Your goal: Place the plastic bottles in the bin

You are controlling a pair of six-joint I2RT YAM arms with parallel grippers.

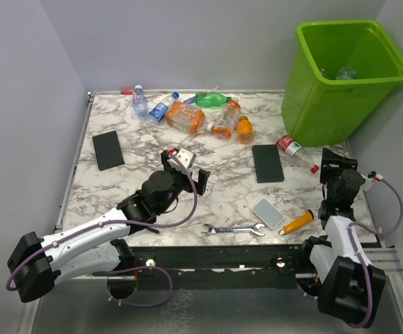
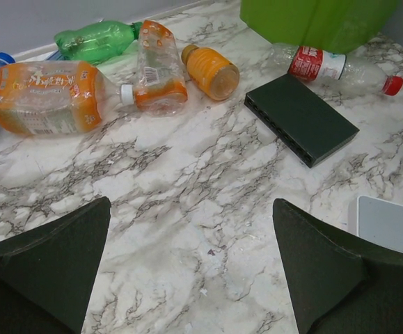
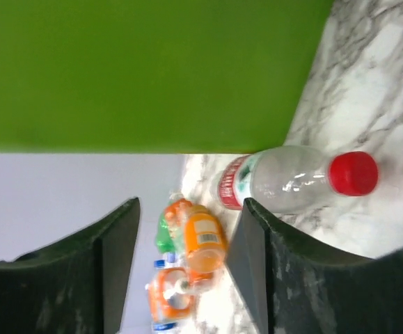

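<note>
A clear bottle (image 1: 300, 154) with red label and cap lies before the green bin (image 1: 340, 104), which holds clear plastic (image 1: 346, 74). My right gripper (image 1: 337, 160) is just right of that bottle, fingers apart, nothing clearly between them; in the right wrist view the bottle lies beyond the fingertips. My left gripper (image 1: 186, 174) hangs open over the middle-left table. At the back lie orange-label bottles (image 2: 44, 97), an orange bottle (image 2: 211, 73), a green bottle (image 2: 97, 42), a blue-label bottle (image 1: 161, 108) and a small clear bottle (image 1: 140, 104).
Dark blocks (image 1: 268, 163) (image 1: 107, 150), a pale rectangular case (image 1: 268, 213), a wrench (image 1: 232, 229) and an orange-handled tool (image 1: 297, 223) lie on the marble table (image 1: 222, 195). The left-centre of the surface is mostly clear.
</note>
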